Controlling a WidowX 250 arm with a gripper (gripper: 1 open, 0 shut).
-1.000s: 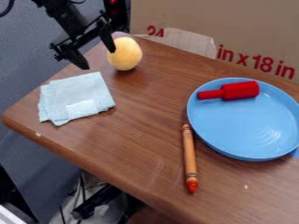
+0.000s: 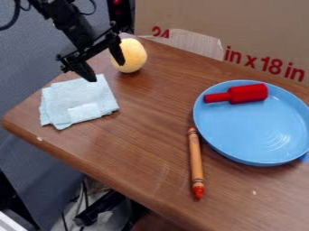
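My black gripper [image 2: 90, 59] hangs over the back-left corner of the table, above a folded pale blue cloth [image 2: 75, 104] and just left of a yellow round object [image 2: 128, 55]. Its fingers point downward; whether they are open or shut is hard to tell, and I see nothing held in them. A blue plate [image 2: 251, 135] lies at the right, with a red cylindrical object [image 2: 247, 93] on it. An orange crayon [image 2: 196, 162] lies left of the plate.
A large cardboard box [image 2: 229, 32] stands behind the wooden table [image 2: 133, 149]. The middle and front of the tabletop are mostly clear. The table's left edge drops away to the floor.
My gripper has moved slightly lower and to the right over the last second. The objects on the table have not visibly moved.
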